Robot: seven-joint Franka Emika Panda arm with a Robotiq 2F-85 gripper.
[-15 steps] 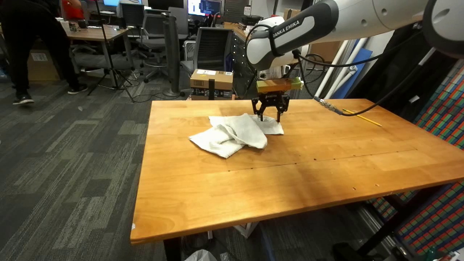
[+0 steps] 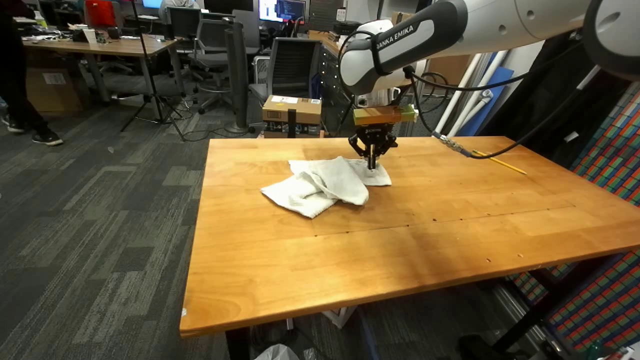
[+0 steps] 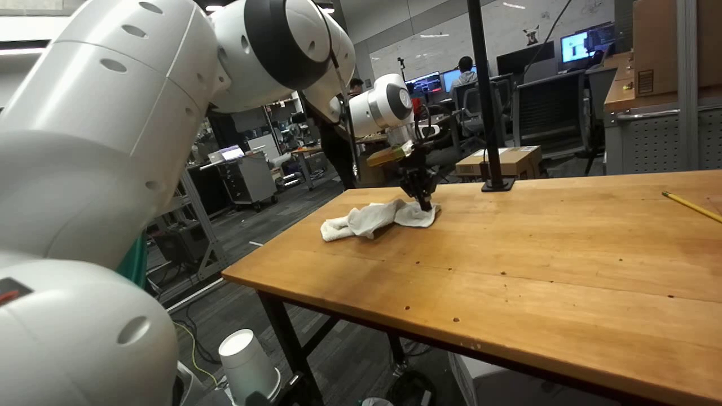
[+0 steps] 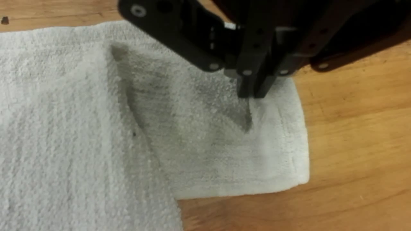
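Observation:
A white towel (image 2: 336, 183) lies crumpled and partly folded over itself near the far left part of the wooden table. My gripper (image 2: 372, 166) points straight down at the towel's right-hand portion, its fingers drawn close together. Up close in the wrist view, the gripper is shut on a pinched ridge of the towel (image 4: 215, 154), a crease running out from below the fingertips. To the left there, a thicker fold overlaps the flat corner. From the other side, the towel (image 3: 379, 217) rests on the tabletop beneath the gripper (image 3: 425, 206).
A yellow pencil (image 2: 504, 163) lies at the table's far right. Beyond the back edge stands a cardboard box (image 2: 292, 111), and a black post (image 3: 497, 184) rises at that edge. The table's front and middle (image 2: 360, 264) are bare.
The gripper's fingers, apart a second ago, have closed together on the towel's right part. The towel's outline looks the same. A person in the background has moved left.

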